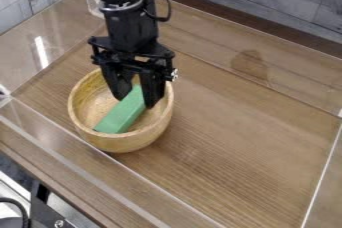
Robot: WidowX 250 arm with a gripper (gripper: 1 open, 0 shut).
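Observation:
A pale tan bowl (94,122) sits on the wooden table, holding a green oblong object (122,115) that lies diagonally inside it. My black gripper (131,84) reaches down from above into the far part of the bowl, over the upper end of the green object. Its fingertips are dark and overlap that end, so whether they are closed on it is unclear.
The bare wooden table (241,142) is clear to the right. A clear object stands at the upper left, partly behind the arm. Black cables lie off the table's lower-left edge.

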